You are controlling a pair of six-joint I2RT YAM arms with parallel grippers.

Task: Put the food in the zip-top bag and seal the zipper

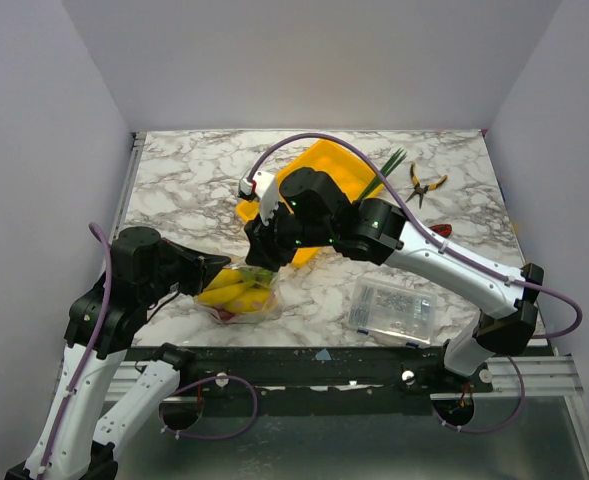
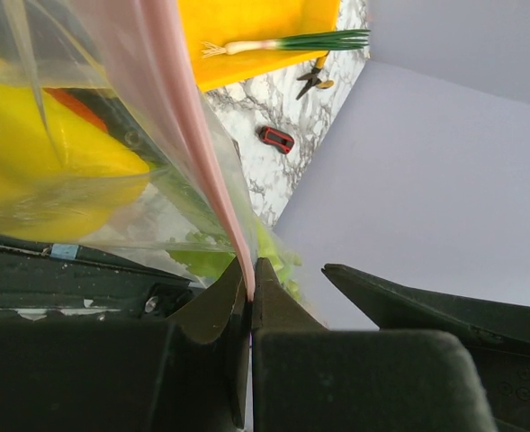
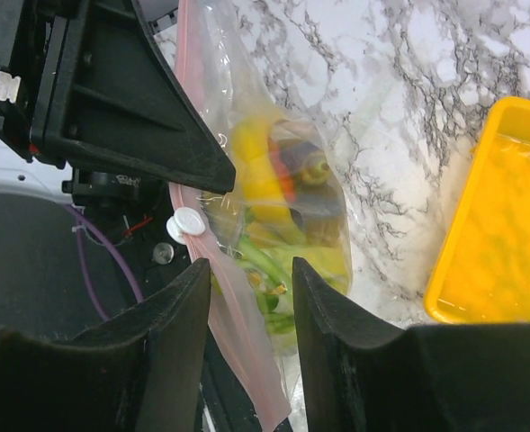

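The clear zip top bag (image 1: pixel 239 310) lies at the table's front left, with yellow and green food (image 1: pixel 232 293) inside. A pink zipper strip (image 2: pixel 179 99) edges its mouth. In the left wrist view my left gripper is shut on this strip at one end. A white slider (image 3: pixel 189 220) sits on the strip near the left fingertips in the right wrist view. My right gripper is partly open over the bag's mouth, the strip appearing between its separated fingers. Whether they touch it I cannot tell.
Behind the bag stands a yellow tray (image 1: pixel 326 158) with a green onion (image 1: pixel 382 174) at its right edge. A clear lidded box (image 1: pixel 392 310) is at the front right, pliers (image 1: pixel 424 186) at the back right. Marble at the back left is clear.
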